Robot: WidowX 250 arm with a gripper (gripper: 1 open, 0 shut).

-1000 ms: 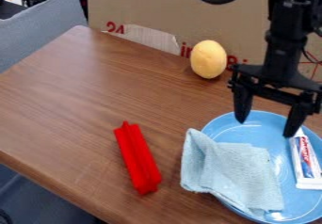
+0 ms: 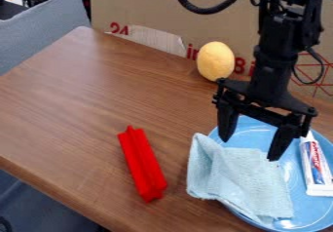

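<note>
The black gripper (image 2: 250, 148) hangs open over the back of a blue plate (image 2: 313, 209) on the right, its two fingers pointing down just above the plate and the back edge of a folded light-blue cloth (image 2: 237, 182). The cloth lies on the plate and over its left rim. A toothpaste tube (image 2: 314, 167) lies along the plate's right side. A red bar-shaped object (image 2: 142, 162) lies on the wooden table (image 2: 78, 109), left of the cloth. A yellow oval object (image 2: 215, 60) rests near the back of the table.
A cardboard panel (image 2: 156, 7) stands behind the table. The table to the left of the red bar and behind it is bare. A grey padded surface (image 2: 39, 36) lies beyond the table's left edge.
The gripper has shifted left and slightly forward from above the right of the plate to near the cloth's back edge. The objects on the table have not visibly moved.
</note>
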